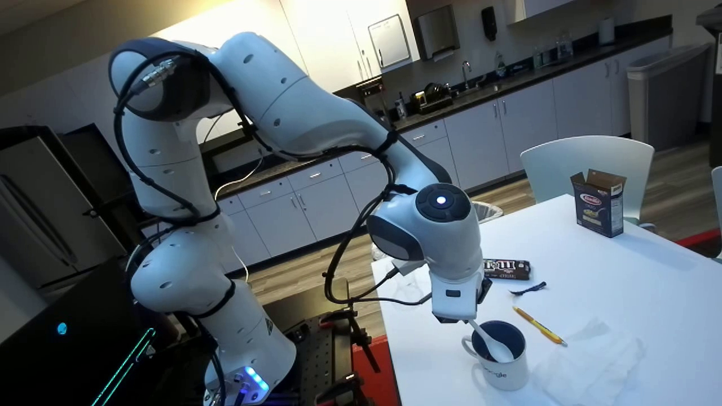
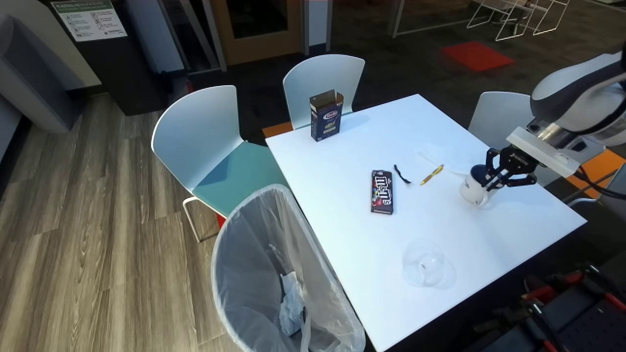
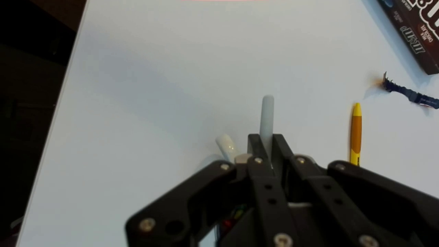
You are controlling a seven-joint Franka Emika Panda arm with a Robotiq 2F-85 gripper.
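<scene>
A white spoon point(image 1: 497, 348) leans in a white mug point(image 1: 507, 374) with a dark blue inside, its bowl at the mug's mouth. My gripper point(image 2: 493, 181) is shut on the spoon's handle, just above the rim. From the wrist, the tip of the spoon handle point(image 3: 267, 113) sticks out between the two black fingers. The mug's handle point(image 3: 227, 146) shows to the left of them, and most of the mug is hidden beneath the gripper.
Around the mug lie a yellow pen point(image 1: 539, 326), a dark strap point(image 2: 401, 174) and an M&M's box point(image 2: 382, 191). A clear plastic item point(image 2: 430, 268) rests nearer the bin point(image 2: 276, 234). A blue pasta box point(image 2: 326, 117) stands at the far corner.
</scene>
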